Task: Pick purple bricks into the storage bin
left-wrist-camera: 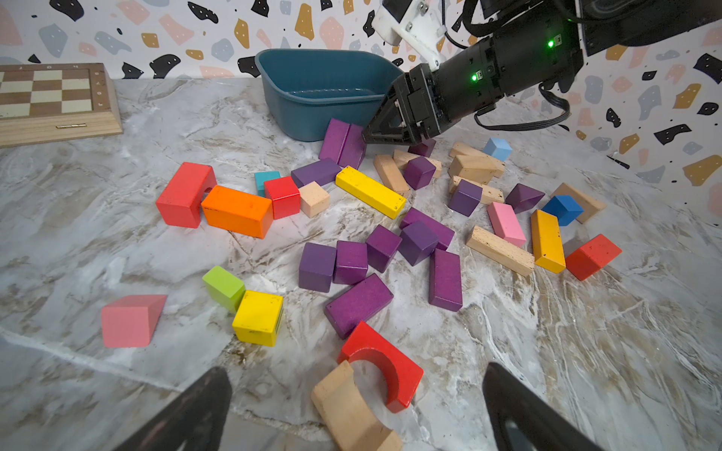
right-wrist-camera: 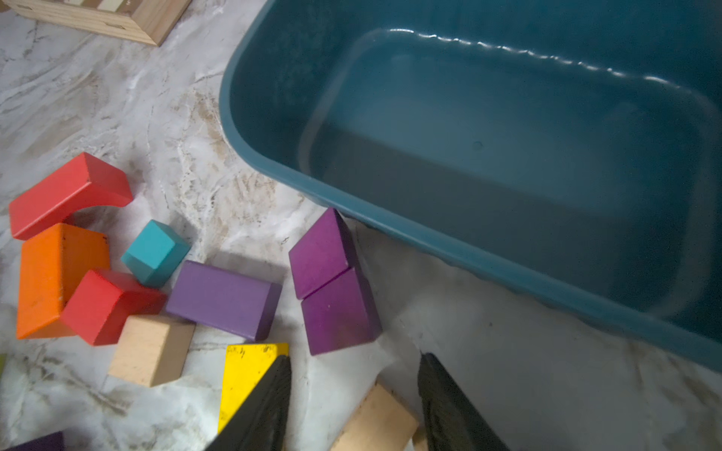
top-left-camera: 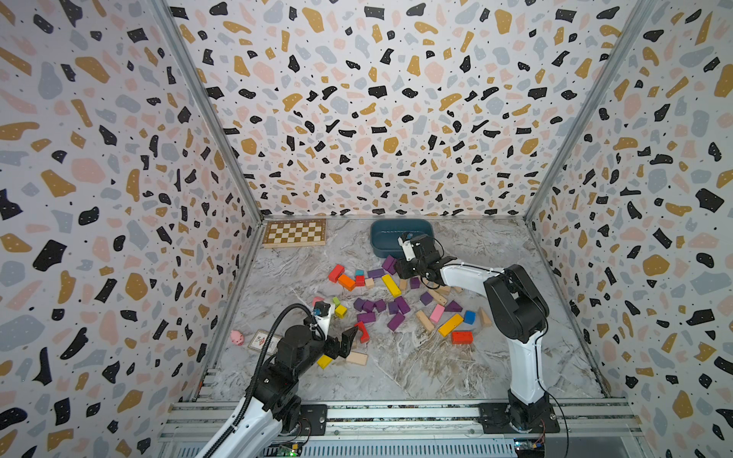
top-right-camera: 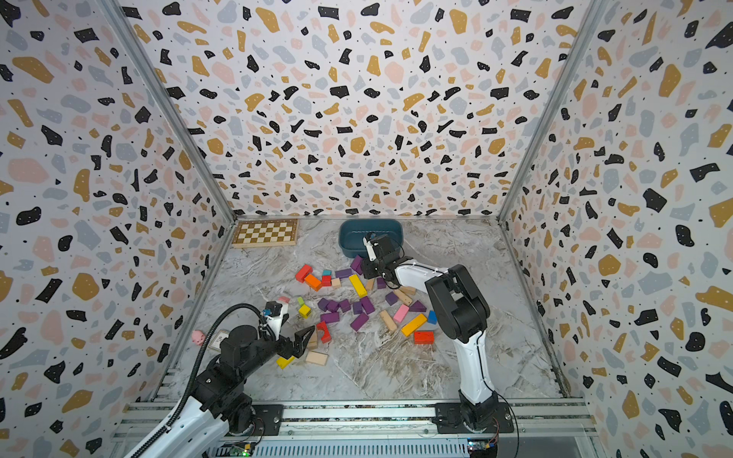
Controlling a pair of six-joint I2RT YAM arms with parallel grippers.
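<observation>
The empty teal storage bin stands at the back centre. Two upright purple bricks stand against its front wall, just beyond my open right gripper, which has nothing held between its fingers. A lighter purple brick lies left of them. Several more purple bricks lie scattered mid-table among other colours. My left gripper is open low at the front left, with a wooden block and a red arch in view between and beyond its fingers.
Red, orange, yellow, blue and wooden blocks crowd the middle. A chessboard box sits at the back left. Bare table shows at the right side and behind the left blocks.
</observation>
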